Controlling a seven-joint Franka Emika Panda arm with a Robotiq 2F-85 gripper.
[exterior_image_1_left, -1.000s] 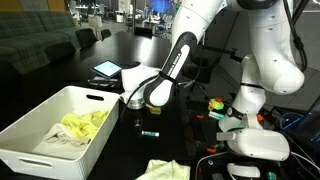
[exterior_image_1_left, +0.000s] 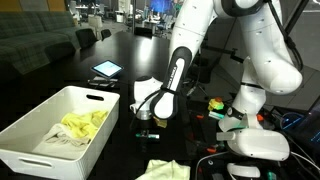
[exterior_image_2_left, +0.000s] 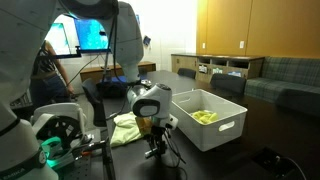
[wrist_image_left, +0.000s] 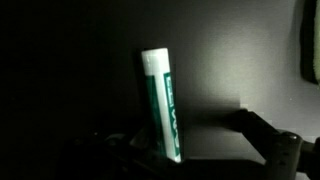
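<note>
A slim white marker with a green label (wrist_image_left: 162, 100) lies on the dark tabletop. It shows between the dark fingers in the wrist view, nearer the left one, its lower end close to that finger. My gripper (exterior_image_1_left: 148, 130) is open and low over the table, around the marker rather than closed on it. From the second exterior view, the gripper (exterior_image_2_left: 158, 145) hides most of the marker. Whether either finger touches it I cannot tell.
A white box (exterior_image_1_left: 55, 155) holding yellow and white cloths stands left of the gripper. A pale cloth (exterior_image_1_left: 167, 170) lies flat at the table's near edge. Behind the box sits a tablet (exterior_image_1_left: 106, 69). Dark tabletop between box and gripper is clear.
Over the last second my gripper has come down to the tabletop at the marker, which now sits between its fingers. The box and cloths stay where they were.
</note>
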